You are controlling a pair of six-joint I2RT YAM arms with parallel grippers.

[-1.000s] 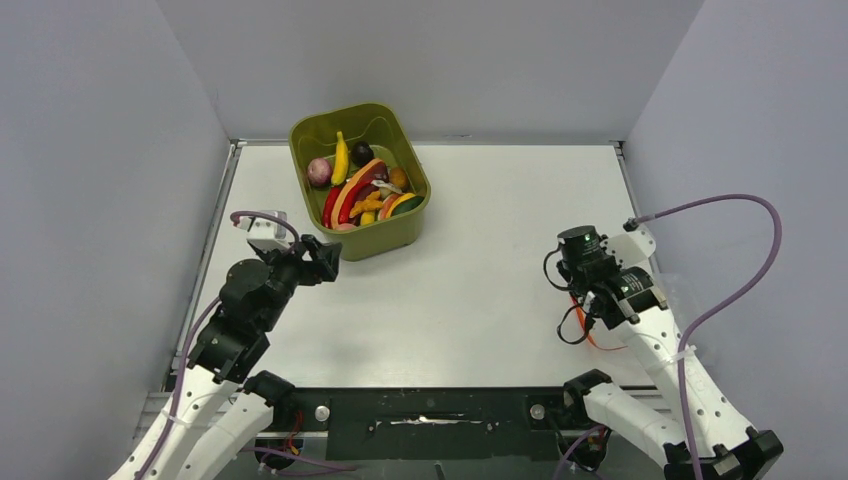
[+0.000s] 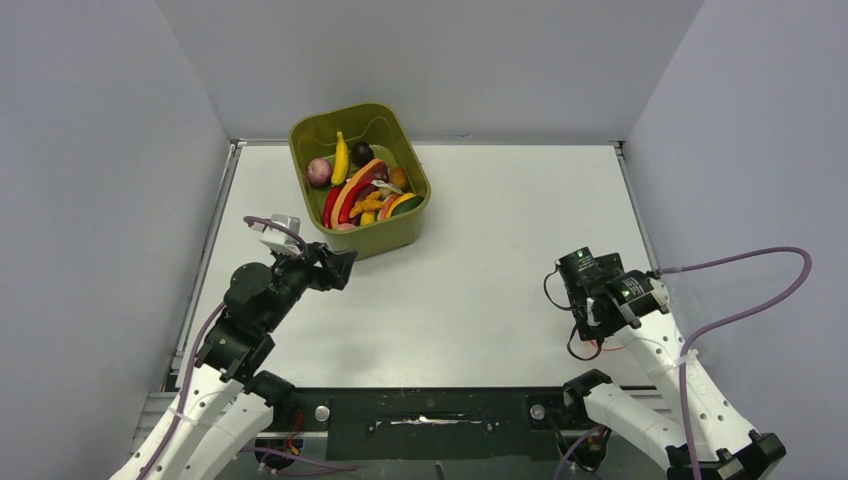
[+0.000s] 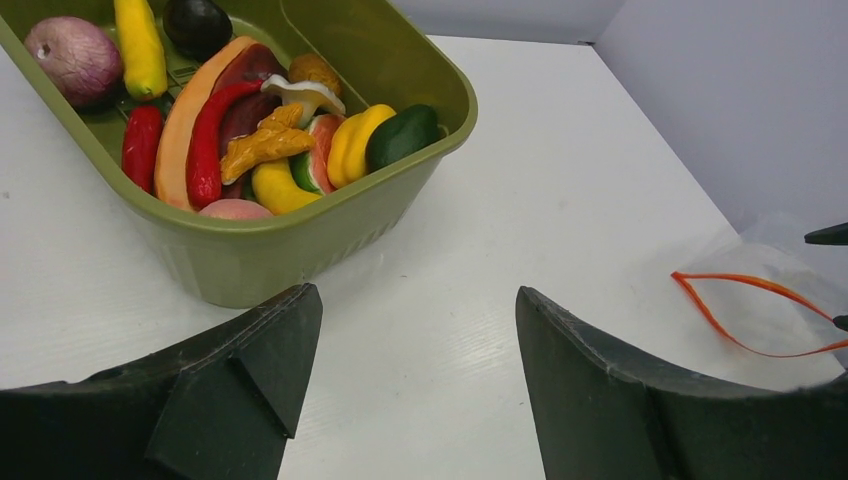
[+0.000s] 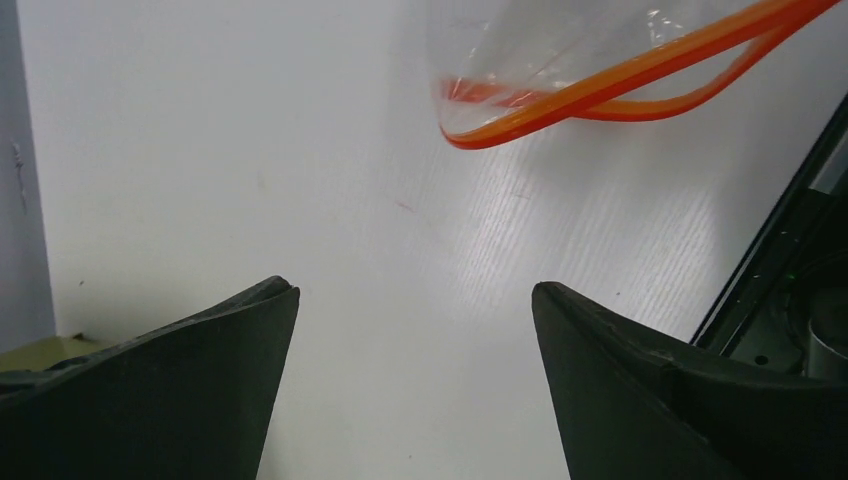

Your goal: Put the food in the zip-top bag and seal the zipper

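The zip top bag point(image 3: 760, 280), clear with an orange zipper point(image 4: 640, 75), lies at the table's right, mostly hidden under my right arm in the top view. Assorted toy food, including a purple onion point(image 2: 319, 171), fills a green bin point(image 2: 400, 235) at the back left. My left gripper is open, low beside the bin's front, with nothing between its fingers. My right gripper hangs open over bare table near the bag, holding nothing.
The white table point(image 2: 480, 300) is clear in the middle. Grey walls point(image 2: 750, 150) bound it at the sides and back. A dark edge with hardware point(image 2: 430, 440) runs along the front.
My left gripper has moved slightly right. My right arm has shifted, its wrist turning and moving toward the front, covering more of the bag in the top view.
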